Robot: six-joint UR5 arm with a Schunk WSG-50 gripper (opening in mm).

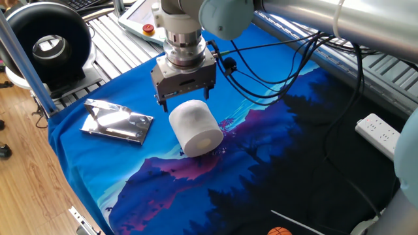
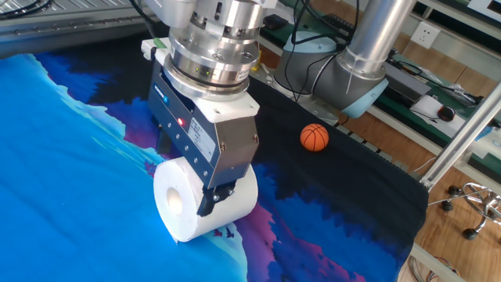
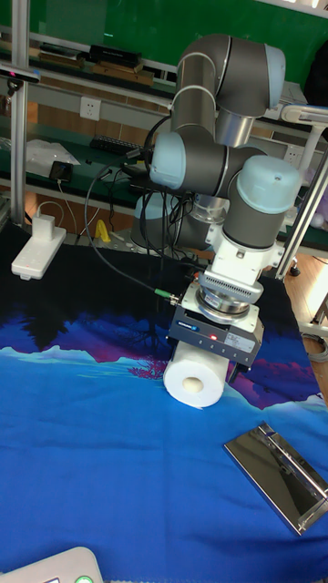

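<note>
A white paper roll [image 1: 196, 129] lies on its side on the blue patterned cloth, its round end with the core facing the camera in exterior view 2 [image 2: 205, 207] and exterior view 3 [image 3: 194, 381]. My gripper [image 1: 186, 102] points down with its fingers wide open, close above the roll's far side in exterior view 1. One dark finger [image 2: 207, 202] overlaps the roll in exterior view 2, while the other stands past its upper edge. Nothing is gripped. How far the fingertips reach down beside the roll is hard to tell.
A shiny metal stand [image 1: 117, 123] lies on the cloth beside the roll. A small orange basketball [image 2: 314, 137] rests on the dark part. The white power strip [image 1: 377, 135] and hanging cables [image 1: 287, 85] are off to one side. Cloth in front of the roll is clear.
</note>
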